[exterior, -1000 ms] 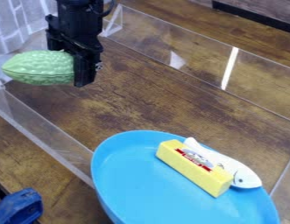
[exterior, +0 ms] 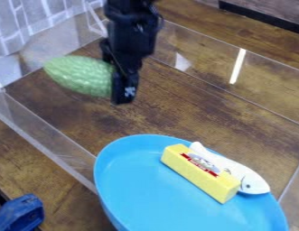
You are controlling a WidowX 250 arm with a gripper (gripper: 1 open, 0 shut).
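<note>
The dark gripper [exterior: 121, 78] hangs over the upper middle-left of the wooden surface, shut on a green textured oblong object [exterior: 77, 78] that sticks out to its left. In the lower right lies a blue round plate [exterior: 163, 198] holding a yellow box [exterior: 198, 173] and a white toy fish [exterior: 245, 177] beside it.
Clear plastic walls border the wooden surface [exterior: 212, 108]. A blue object [exterior: 22, 215] sits at the bottom left corner, outside the wall. The middle of the wood is bare.
The gripper has moved to the right with the green object in it, which now sits slightly lower at its right end and more tilted.
</note>
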